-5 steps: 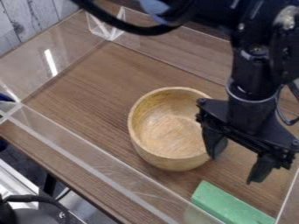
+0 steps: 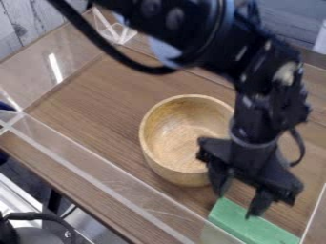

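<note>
My black gripper (image 2: 239, 191) hangs over the right front of the wooden floor, its two fingers pointing down just above the near-left end of a green block (image 2: 253, 228). The fingers stand apart; whether anything is between them I cannot make out. A round wooden bowl (image 2: 166, 135) sits just left of the gripper, its right side hidden behind the arm.
Clear plastic walls edge the wooden floor, with a see-through wall across the front near the green block. The left and back of the floor are clear. Black hardware lies outside at the lower left.
The gripper has moved down and slightly left toward the green block. The bowl and block appear in the same places.
</note>
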